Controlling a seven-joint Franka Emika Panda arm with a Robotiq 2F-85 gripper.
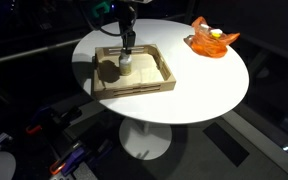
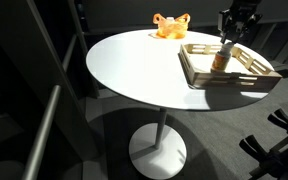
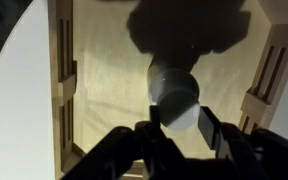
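A small bottle [image 1: 125, 66] with a whitish top stands upright inside a shallow wooden tray [image 1: 136, 90]. From the other side, the bottle [image 2: 220, 63] shows an orange lower part. My gripper [image 1: 127, 49] comes down from above and is shut on the bottle's top. Seen from the wrist, the pale round cap [image 3: 179, 108] sits between the two dark fingers, one at each side. Whether the bottle's base touches the tray floor cannot be made out.
Slatted tray walls [image 3: 66, 85] surround the bottle on all sides. An orange plastic bag [image 1: 212, 42] with something yellow lies at the back of the round white table [image 1: 199, 85]. Between bag and tray the tabletop is clear.
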